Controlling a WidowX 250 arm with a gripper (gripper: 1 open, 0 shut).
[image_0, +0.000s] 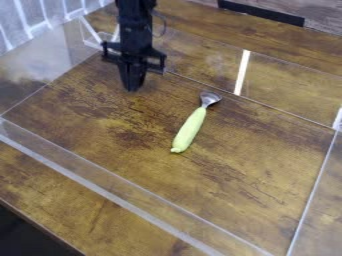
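A black gripper hangs over the back left of the clear-walled enclosure, lower part near the wooden floor, its fingers close together and apparently shut with nothing visible between them. A pale yellow-green, elongated object with a grey metal tip lies at the middle of the floor, to the right of and in front of the gripper, apart from it.
Transparent walls surround the wooden floor. The left, front and right parts of the floor are bare. A white slatted rail stands at the back left, and a dark strip lies at the back.
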